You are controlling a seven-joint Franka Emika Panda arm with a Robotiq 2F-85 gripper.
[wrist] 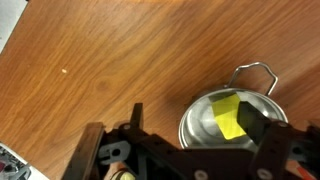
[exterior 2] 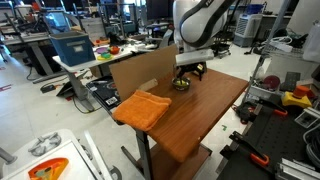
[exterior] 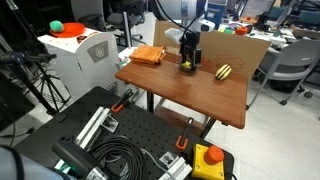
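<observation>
A round metal pot (wrist: 203,127) with a wire handle sits on the wooden table, a yellow block (wrist: 228,118) inside it. In the wrist view my gripper is open. One finger reaches over the pot beside the yellow block, while the other is outside the rim above bare wood. Nothing shows between the fingers except the yellow block, part of the pot and the tabletop. In the first exterior view the gripper (exterior: 188,50) hangs low over the pot (exterior: 186,67). The second exterior view shows the pot (exterior 2: 180,84) near the table's back edge.
An orange cloth (exterior: 148,54) lies at the table's left end. A yellow, dark-striped object (exterior: 223,72) rests to the right of the pot. The front and right of the wooden table (exterior: 205,95) are free. A cardboard panel (exterior 2: 137,72) stands behind.
</observation>
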